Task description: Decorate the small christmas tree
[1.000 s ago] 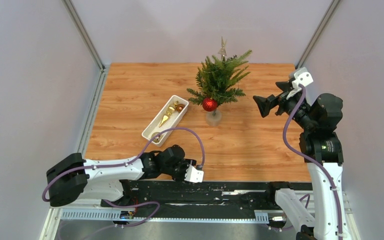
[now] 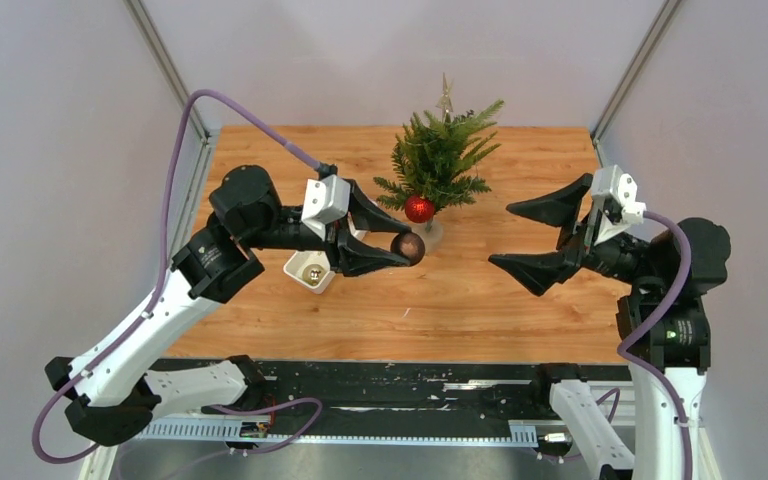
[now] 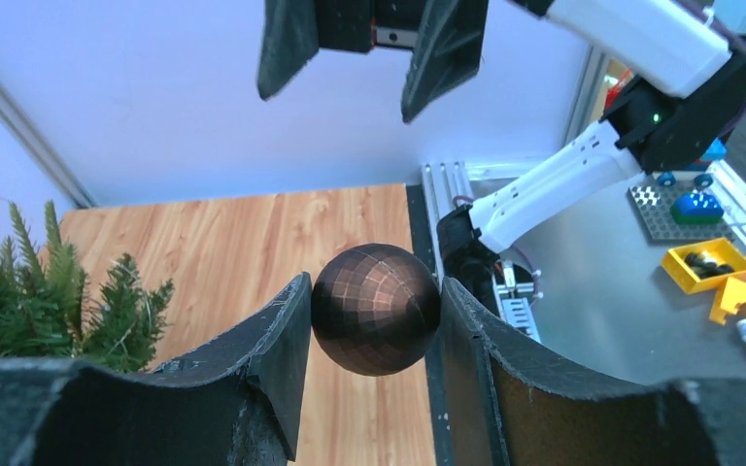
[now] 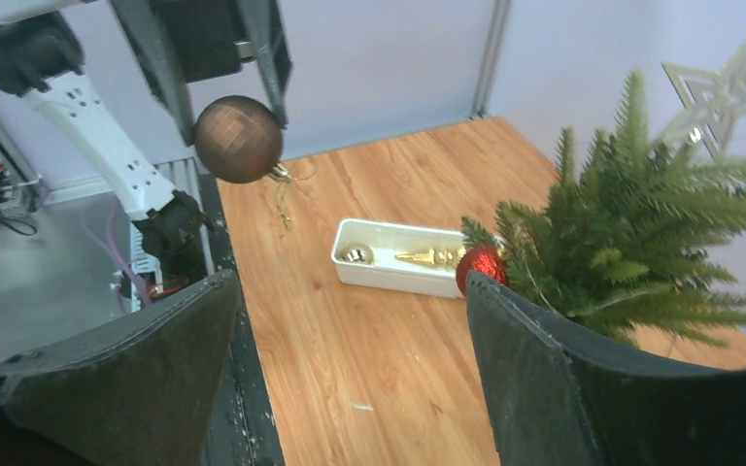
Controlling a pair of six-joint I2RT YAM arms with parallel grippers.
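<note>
My left gripper is shut on a dark brown bauble (image 3: 376,309), raised above the table in front of the tree. A gold cap and loop of string dangle from that bauble (image 4: 239,139) in the right wrist view. Facing it from the right, my right gripper (image 2: 500,235) stands open and empty, a clear gap away from the bauble. The small tree (image 2: 445,155) stands upright at the back, a pale star (image 2: 446,98) on its top. One red bauble (image 2: 419,209) hangs low at its front.
Partly behind my left arm, a white tray (image 4: 403,281) holds a gold ball (image 4: 356,253) and a gold pointed ornament (image 4: 427,257). The wooden table (image 2: 430,320) is bare in front and to the right. Walls rise at the sides and back.
My left arm has swung up from the front edge, its gripper turning to the right with the brown bauble. The right gripper has turned and spread wider, now pointing left.
</note>
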